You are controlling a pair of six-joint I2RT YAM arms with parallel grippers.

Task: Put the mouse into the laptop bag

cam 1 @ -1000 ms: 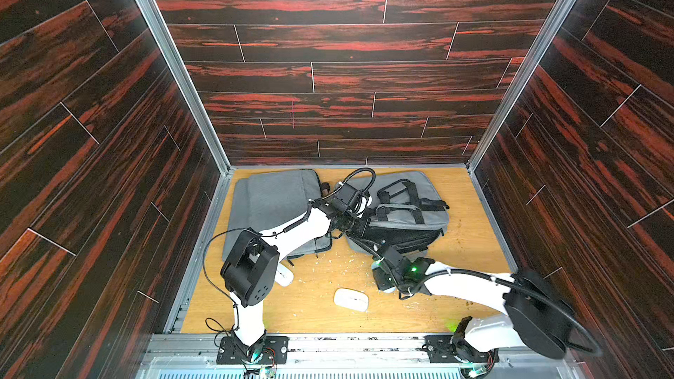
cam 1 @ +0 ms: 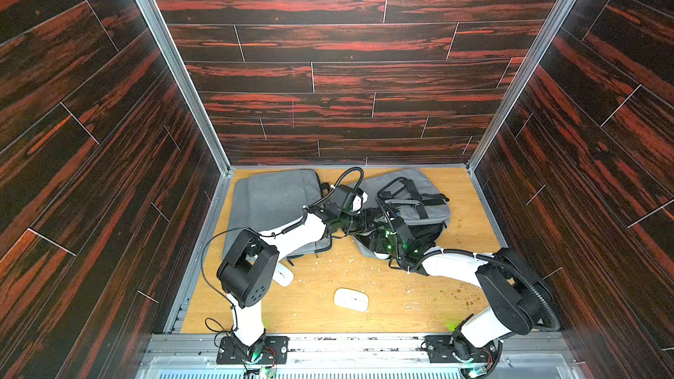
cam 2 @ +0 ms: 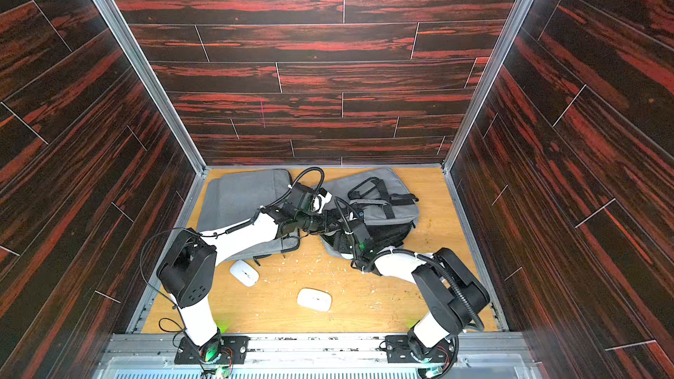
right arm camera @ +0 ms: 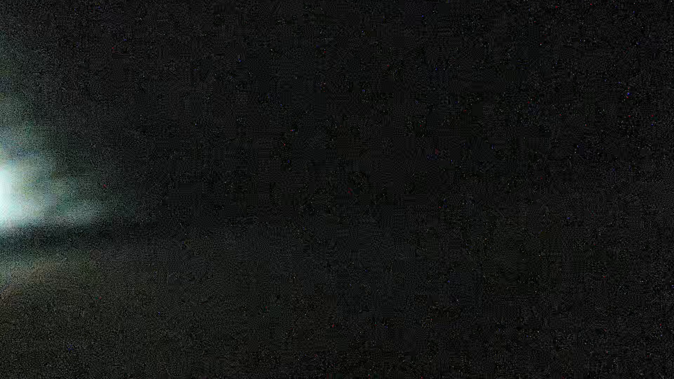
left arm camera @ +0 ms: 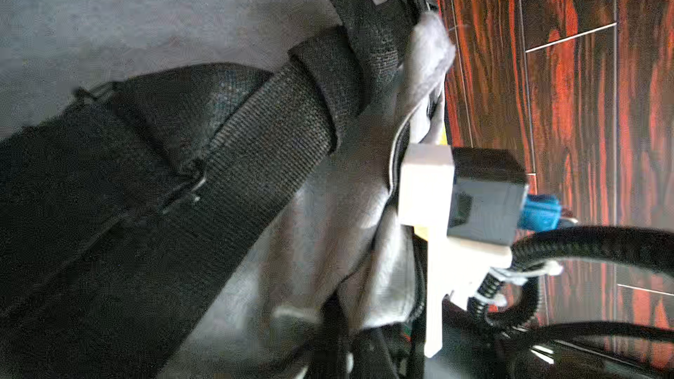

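The grey laptop bag lies at the back right, its black-lined mouth facing the front. At the left end of that mouth is my left gripper, shut against the bag's edge; what lies between its fingers is hidden. My right gripper is down at the mouth, hiding its own fingers. A small white patch shows beside it; whether this is a mouse I cannot tell. White mice lie on the table at front centre and front left. The right wrist view is nearly black, with one bright patch at left.
A grey sleeve-like case lies flat at the back left, partly under my left arm. Both arms are close together at the bag; the right arm's camera mount fills part of the left wrist view. Front right table is clear.
My right gripper has moved back from the table in front of the bag to its mouth. A pale object seen under my right gripper a second ago no longer lies at that spot. The left arm shifted slightly.
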